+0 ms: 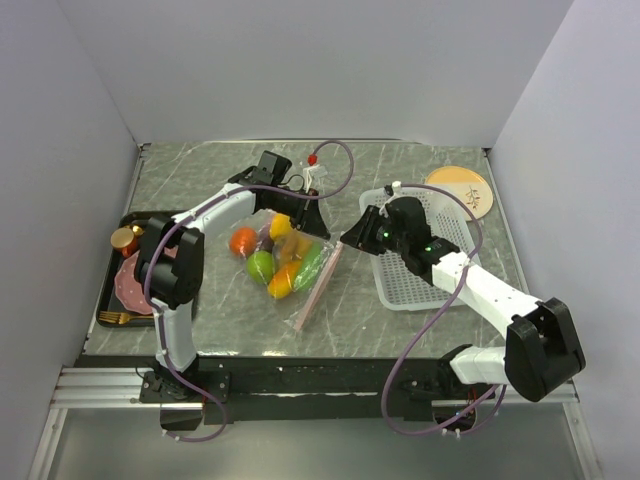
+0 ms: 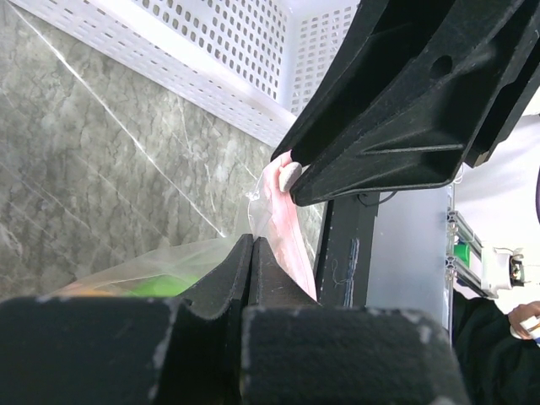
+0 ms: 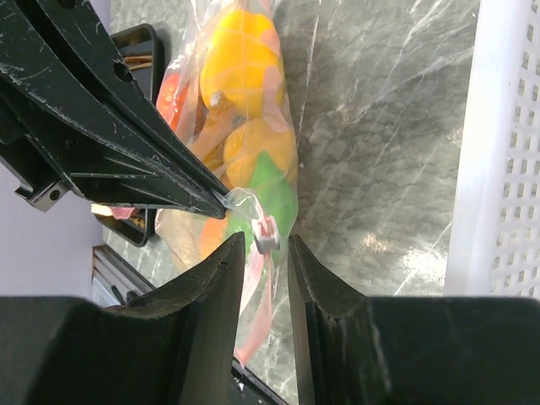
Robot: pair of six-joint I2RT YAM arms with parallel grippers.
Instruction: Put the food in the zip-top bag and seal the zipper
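Note:
The clear zip top bag (image 1: 268,238) lies on the table with several toy foods inside, among them a red tomato (image 1: 243,241), a green piece (image 1: 260,266) and yellow ones (image 3: 242,63). Along its mouth runs a pink zipper strip (image 1: 318,290), whose pale slider (image 3: 267,240) sits near the upper end. My left gripper is shut with thin clear film at its tips, beside that end of the strip. Around the slider, my right gripper stands part open, its fingers apart on either side of the slider.
A white perforated basket (image 1: 410,295) stands close under the right arm. A black tray (image 1: 106,300) with a pink plate is at the left, and a round wooden board (image 1: 470,180) lies at the back right. The table's front middle is clear.

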